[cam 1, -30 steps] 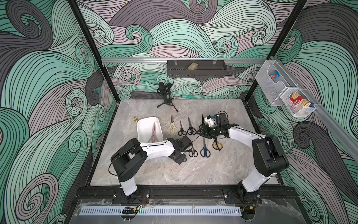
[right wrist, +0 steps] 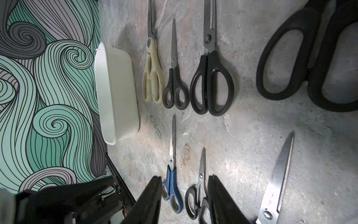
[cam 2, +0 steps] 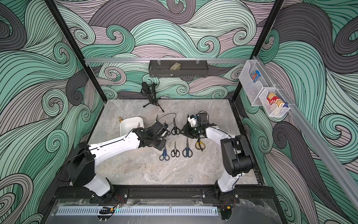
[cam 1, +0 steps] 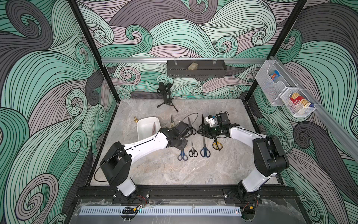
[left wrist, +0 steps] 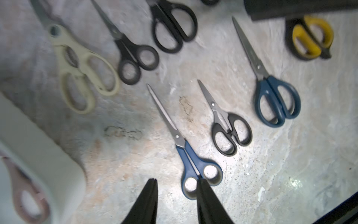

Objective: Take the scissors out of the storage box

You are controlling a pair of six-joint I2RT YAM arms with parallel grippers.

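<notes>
In the white storage box (cam 1: 148,120) at the table's left lies one pair of pink scissors (cam 1: 153,128), its handle (left wrist: 31,203) also visible in the left wrist view. My left gripper is open and empty, above the table to the right of the box. Below its fingertips rest scissors with blue handles (left wrist: 186,160), apart from them. On the right, my right gripper has a gap between its fingers and holds nothing; it hangs over the scissors on that side.
Outside the box, scissors lie in two rows: beige (right wrist: 152,71), small black (right wrist: 175,85), two larger black (right wrist: 211,82) behind; blue, small dark (left wrist: 223,130), dark blue (left wrist: 274,97), yellow-black (left wrist: 309,37) in front. A small tripod (cam 1: 166,97) stands behind. The front table is clear.
My left gripper has moved up and back, away from the blue-handled scissors, which now lie uncovered. The left arm now hides part of the box and the beige scissors. My right arm barely moved.
</notes>
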